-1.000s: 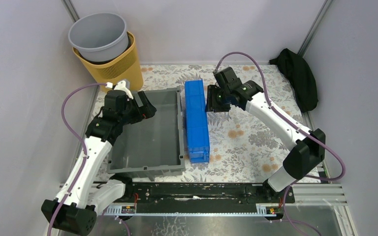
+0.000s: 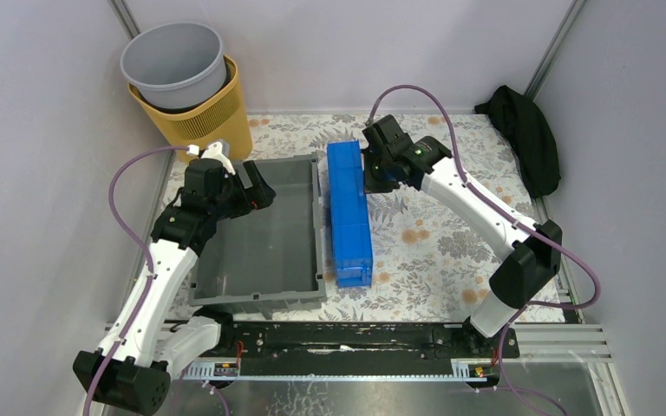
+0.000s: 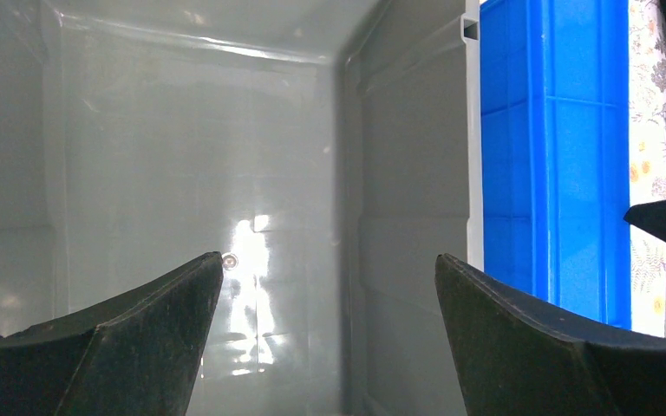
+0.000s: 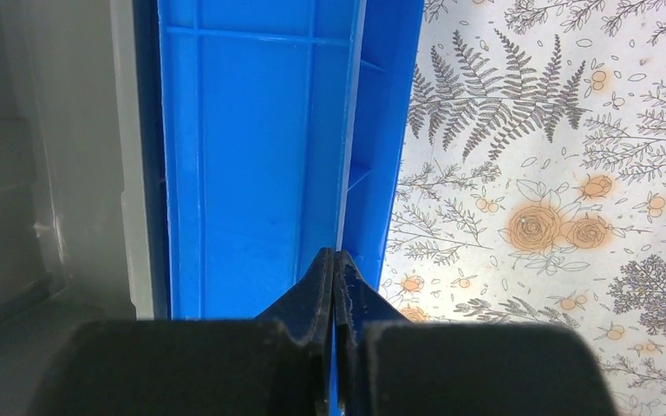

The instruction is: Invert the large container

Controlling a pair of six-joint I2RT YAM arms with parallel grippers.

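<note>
A long blue container (image 2: pixel 347 208) stands on its long side, beside the right wall of the large grey bin (image 2: pixel 260 234). Its compartments open to the right in the right wrist view, where dividers show behind the near rim. On that rim my right gripper is shut, its fingertips pinching the blue edge. Over the grey bin, my left gripper hangs open with nothing between its fingers. The bin is empty apart from a tiny round mark on its floor, and its opening faces up.
A yellow basket (image 2: pixel 221 121) with a grey bucket (image 2: pixel 173 65) in it stands at the back left. Black cloth (image 2: pixel 520 139) lies at the back right corner. The flower-patterned table (image 2: pixel 434 251) is clear to the right of the blue container.
My right gripper has gone from open to shut on the blue container's rim. The container has shifted slightly right. The left arm and grey bin have stayed put.
</note>
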